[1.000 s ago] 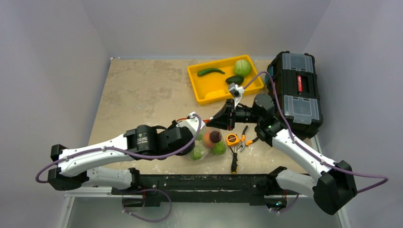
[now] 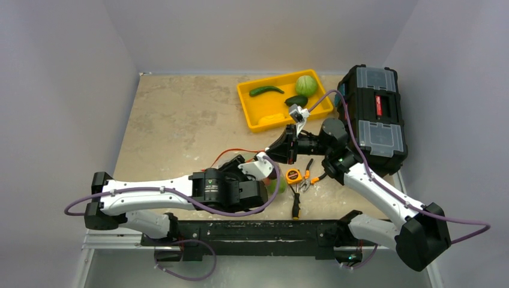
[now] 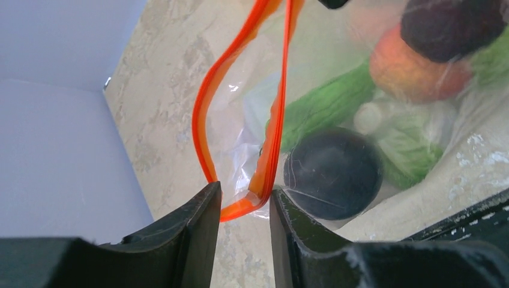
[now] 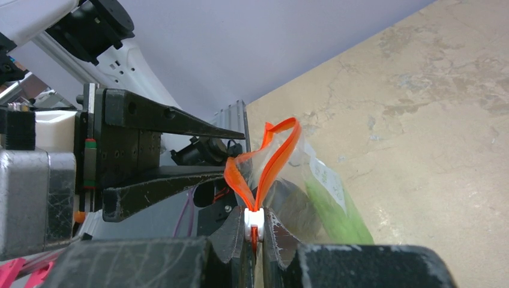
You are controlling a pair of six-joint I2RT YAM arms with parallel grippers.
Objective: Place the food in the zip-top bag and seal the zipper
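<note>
A clear bag (image 3: 390, 129) with an orange zipper (image 3: 275, 135) holds a dark round item (image 3: 334, 173), a long green vegetable (image 3: 327, 107), a peach-coloured fruit (image 3: 401, 67) and leafy greens. Its zipper strips bow apart, leaving the mouth open, and meet at the far end. My left gripper is part open at that end, the orange strip crossing between and just beyond its fingertips. Pinched in my shut right gripper is the white slider (image 4: 254, 217) at the other zipper end. From above, the left arm covers most of the bag.
A yellow bin (image 2: 255, 108) with vegetables stands at the back. Right of the bag lie a tape measure (image 2: 293, 176), pliers (image 2: 307, 180) and a screwdriver (image 2: 296, 204). A black toolbox (image 2: 375, 111) lines the right side. The table's left half (image 2: 174, 120) is bare.
My left arm has swung and its wrist has turned, so it now covers more of the bag. An orange zipper strip now bows out to the left. The right arm stays still.
</note>
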